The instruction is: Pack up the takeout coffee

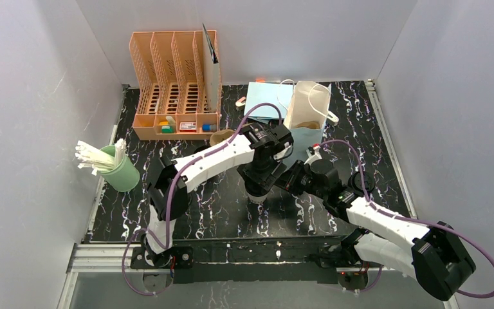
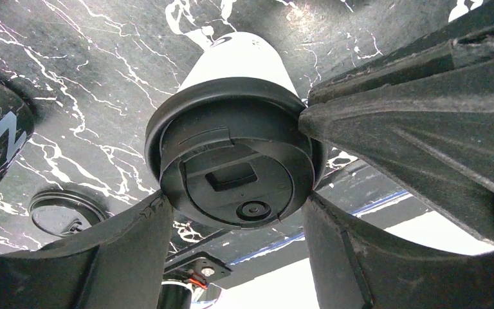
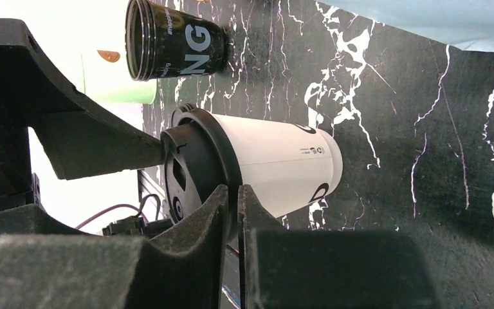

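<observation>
A white paper cup (image 2: 235, 58) lies below my grippers with a black lid (image 2: 231, 180) at its top, tilted in both wrist views. My left gripper has a finger on each side of the lid. My right gripper is shut at the cup's rim beside the lid; how much lies between its fingertips is hard to see. In the top view both grippers meet over the cup (image 1: 257, 197), partly hiding it. Whether the lid is fully seated cannot be told.
A black cup (image 3: 186, 45) and a loose lid (image 2: 67, 212) are nearby. Behind stand a bag (image 1: 309, 103), a carrier (image 1: 222, 137) and an orange organiser (image 1: 167, 64). A green straw holder (image 1: 122, 174) stands at the left.
</observation>
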